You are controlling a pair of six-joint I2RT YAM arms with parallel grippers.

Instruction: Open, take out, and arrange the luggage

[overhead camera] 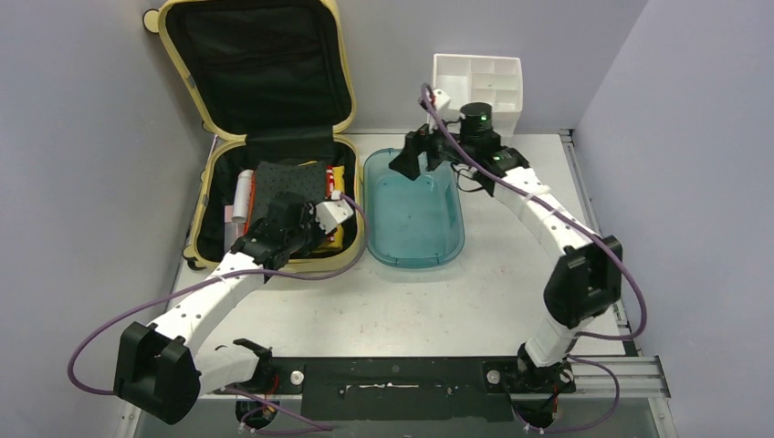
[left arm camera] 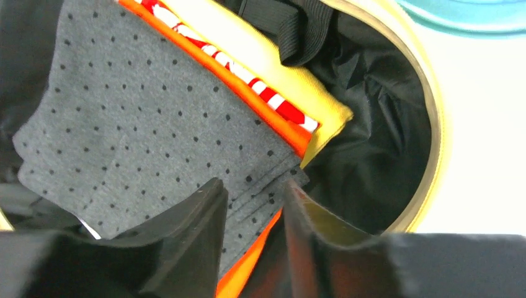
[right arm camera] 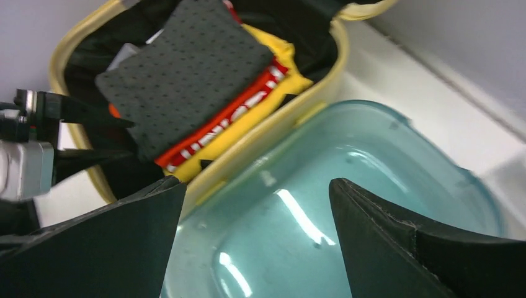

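Observation:
The open yellow suitcase [overhead camera: 192,232] stands at the left with its lid raised. Inside lies a folded grey dotted cloth [left arm camera: 142,118], beside orange fabric [left arm camera: 239,84], a red-and-white striped piece [left arm camera: 245,74] and yellow fabric [left arm camera: 273,59]. Over the cloth's near edge, my left gripper has its fingers apart; nothing is visibly clasped. My right gripper is open and empty above the blue-green bin [overhead camera: 415,260], near the suitcase's right side. The left arm hides part of the clothes in the top view.
A white bottle [overhead camera: 243,195] lies along the suitcase's left inside. Behind the bin stands a white drawer unit [overhead camera: 453,88], partly covered by the right arm. The table's front [overhead camera: 402,315] and right side are clear.

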